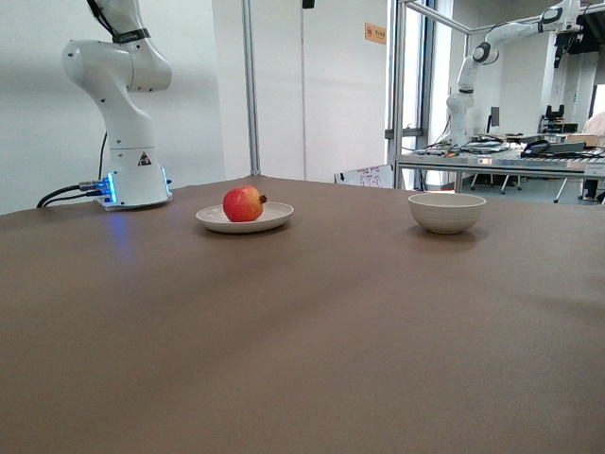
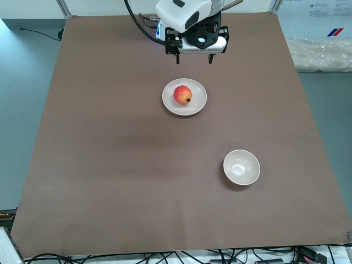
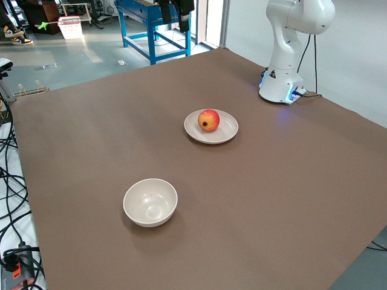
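Observation:
A red-yellow round fruit, apple or pomegranate (image 2: 182,94) (image 1: 244,204) (image 3: 208,119), rests on a white plate (image 2: 170,102) (image 1: 217,220) (image 3: 225,131) toward the robot's side of the brown table. A white bowl (image 2: 241,166) (image 1: 447,212) (image 3: 150,202) stands empty, apart from the plate, nearer the table's opposite edge. My gripper (image 2: 194,58) is raised above the table near the robot base, at the top of the left and right views, with two black fingers spread apart and nothing visible between them. In the top view only a dark tip at the upper edge may belong to it.
The brown table (image 2: 121,181) is otherwise clear, with wide free room around plate and bowl. The robot base (image 3: 278,84) stands at the far edge with cables behind it. Bundled cables and devices (image 3: 18,260) lie along the opposite edge, off the tabletop.

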